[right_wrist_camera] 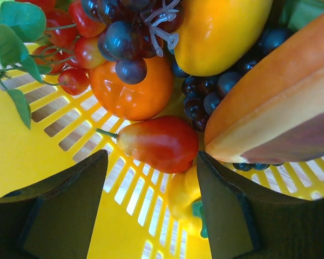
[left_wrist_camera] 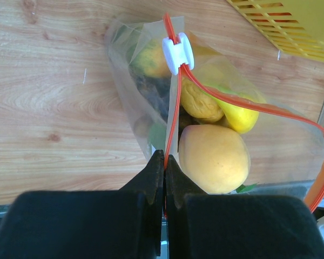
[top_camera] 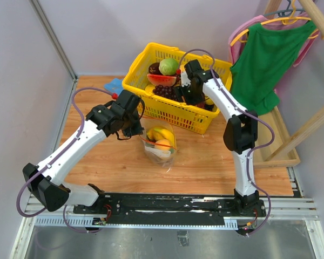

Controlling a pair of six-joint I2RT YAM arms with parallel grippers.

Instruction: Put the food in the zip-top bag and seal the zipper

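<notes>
A clear zip bag with an orange-red zipper edge and white slider stands on the table with its mouth open. Inside lie a round peach-coloured fruit, a yellow fruit and other food. My left gripper is shut on the bag's zipper edge, the strip passing between its fingertips. Over the yellow basket, my right gripper points down with its fingers apart. A red pear-shaped fruit lies just beyond and between those fingertips; nothing is gripped.
Basket contents crowd close: an orange fruit, a yellow mango, dark grapes, a large orange wedge and a yellow pepper. A wooden rack with a green shirt stands at the right. The front table is clear.
</notes>
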